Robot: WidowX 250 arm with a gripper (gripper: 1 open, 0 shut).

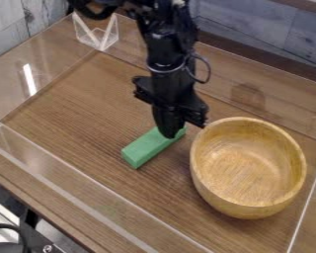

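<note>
A green rectangular block (150, 149) lies diagonally on the wooden table, just left of a round wooden bowl (248, 170). My black gripper (169, 125) is low over the block's upper right end; its fingertips look close together, with nothing visible between them. Whether they touch the block is unclear.
A clear plastic container (98, 30) stands at the back left. The table (68, 119) is bare to the left and in front of the block. A grey wall runs along the back right.
</note>
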